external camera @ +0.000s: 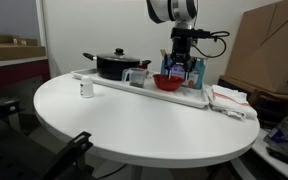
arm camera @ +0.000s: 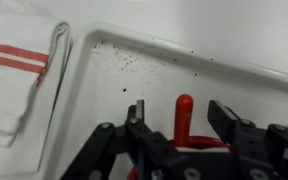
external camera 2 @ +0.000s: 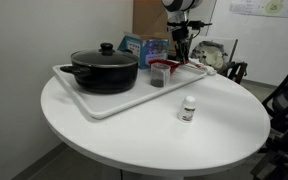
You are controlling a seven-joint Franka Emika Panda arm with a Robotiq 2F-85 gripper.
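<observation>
Over the white tray (external camera: 194, 99), my gripper (external camera: 181, 74) points down at a red bowl (external camera: 168, 83). In the wrist view a red handle (arm camera: 183, 122) rises between the gripper's fingers, with a gap on either side of it. The fingers stand apart, so the gripper is open around the handle without visible contact. Part of the red bowl's rim (arm camera: 206, 142) shows below; the gripper body hides the rest. Exterior view 2 shows the red bowl (external camera 2: 164, 65) only partly, behind a clear cup.
A black lidded pot (external camera: 118, 66) and the clear cup (external camera 2: 162, 73) share the tray. A white towel with a red stripe (arm camera: 16, 65) lies beside it. A small white bottle (external camera 2: 187, 109) stands on the table's open front area. Boxes (external camera 2: 147, 46) stand behind.
</observation>
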